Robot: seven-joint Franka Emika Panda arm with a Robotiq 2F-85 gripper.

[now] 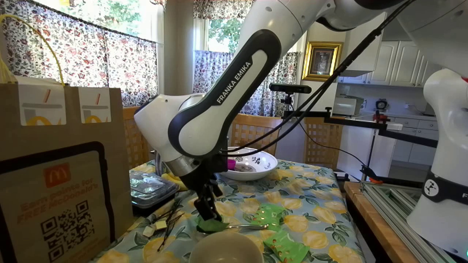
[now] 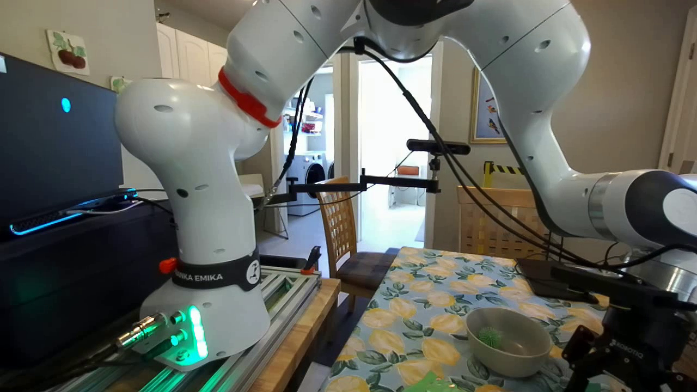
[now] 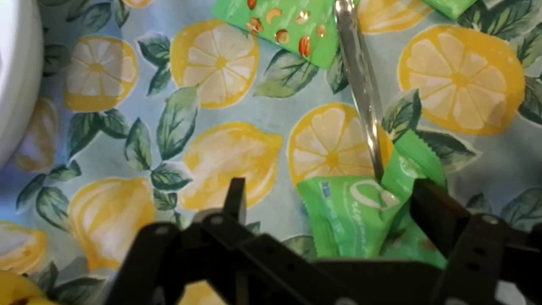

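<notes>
My gripper is open just above the table, its fingers wide apart. A crumpled green snack packet (image 3: 350, 216) lies between them, much closer to the right finger (image 3: 434, 213), which overlaps its edge in the wrist view. Whether that finger touches it cannot be told. A metal utensil handle (image 3: 360, 86) runs from this packet to a second green packet (image 3: 284, 30) with nuts printed on it. A third green packet (image 1: 287, 246) lies nearer in exterior view 1. In exterior view 2, a beige bowl (image 2: 509, 341) holds a spiky green ball (image 2: 489, 336).
A large white bowl (image 1: 263, 168) with a pink cup (image 1: 231, 164) stands behind the gripper. A clear-lidded container (image 1: 151, 188), dark thin sticks (image 1: 166, 232) and a tall paper bag (image 1: 65, 175) occupy the left side. Open tablecloth (image 1: 316, 197) lies to the right.
</notes>
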